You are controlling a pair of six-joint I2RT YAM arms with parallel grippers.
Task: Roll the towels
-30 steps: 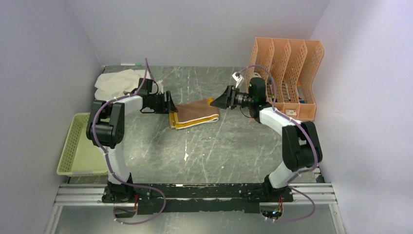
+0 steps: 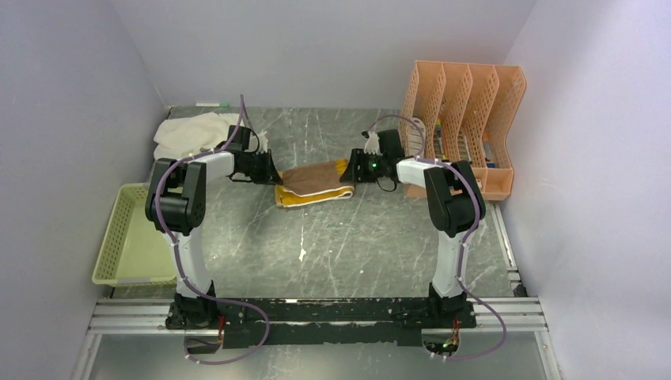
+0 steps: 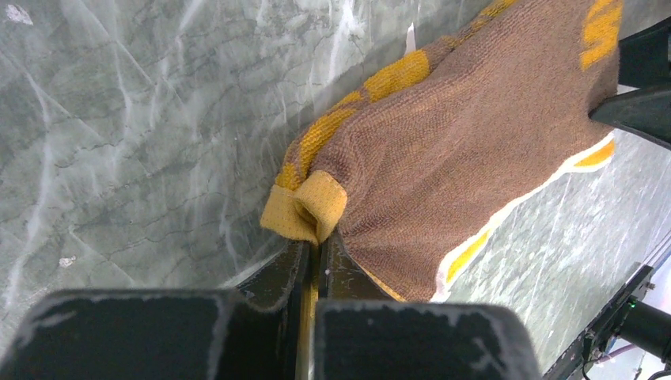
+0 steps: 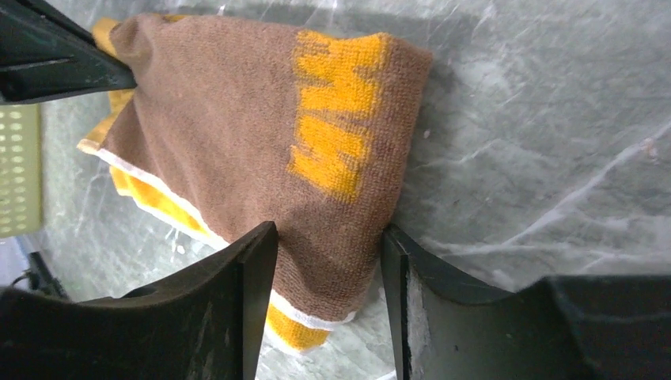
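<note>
A folded brown towel [image 2: 310,177] with yellow edges and white trim lies on the grey table between both arms. My left gripper is shut on the towel's left end, where a yellow fold bunches up. At the opposite end, my right gripper is down over the folded edge, its fingers part open on either side of the brown cloth.
A pile of white cloths [image 2: 190,131] lies at back left, a green basket [image 2: 107,253] at front left. An orange divided rack [image 2: 498,127] stands at back right. The table's front middle [image 2: 332,253] is clear.
My right arm has moved left and down onto the towel's right end. My left gripper has closed on the left end and shifted slightly.
</note>
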